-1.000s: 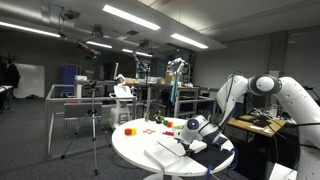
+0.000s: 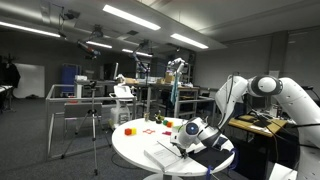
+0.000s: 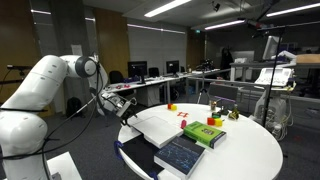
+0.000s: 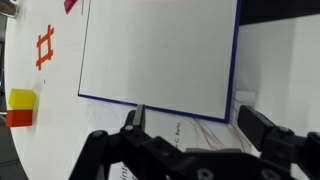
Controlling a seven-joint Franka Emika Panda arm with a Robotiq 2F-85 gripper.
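Note:
In the wrist view a flat white panel point(image 4: 160, 50) with a dark blue edge fills the upper middle. My gripper stands open near the panel's lower edge, its two fingers point(image 4: 137, 118) wide apart. Nothing shows gripped between them. Printed paper point(image 4: 165, 150) shows below the panel, partly hidden by the gripper. From exterior view 2, the white panel point(image 3: 160, 125) is on the near part of the round table, and my gripper point(image 3: 124, 118) is low at its left side. Contact between them cannot be made out.
A dark book point(image 3: 178, 157) and a green book point(image 3: 203, 135) lie on the white round table point(image 3: 250, 150). Small red and yellow blocks point(image 4: 20, 108) stand to the panel's left in the wrist view. The table's right side in exterior view 2 is clear.
The arm has shifted slightly, with its wrist a little lower over the table in exterior view 1. The other things on the table look the same.

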